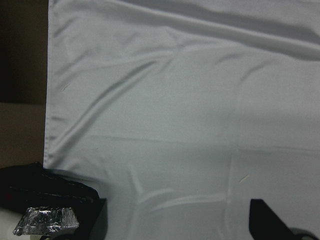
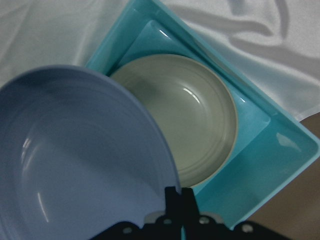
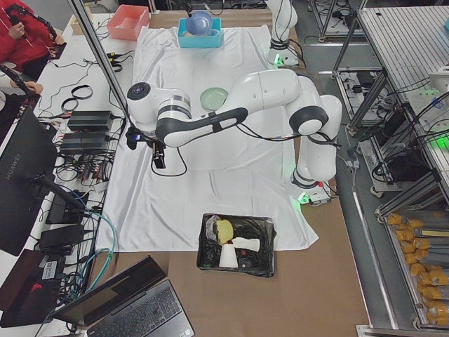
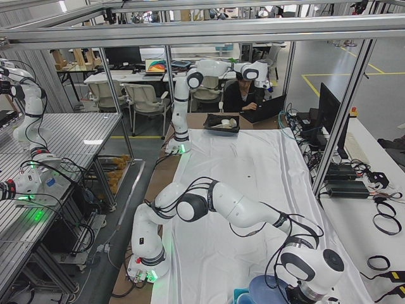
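Note:
A blue plate (image 2: 80,145) is held by its rim in my right gripper, over the cyan tray (image 2: 280,165), which holds a pale plate (image 2: 190,120). In the camera left view the blue plate (image 3: 198,22) is at the top, over the tray (image 3: 200,42); a pale green plate (image 3: 214,99) lies on the white cloth. My left gripper is open above bare cloth, with nothing between its fingers; in the camera left view its arm reaches across the middle.
A black-lined bin (image 3: 256,260) with sponge and white items stands at the near end, beside a laptop (image 3: 140,309). The pale green plate lies near the cloth's middle. Monitors and cables line the left side bench.

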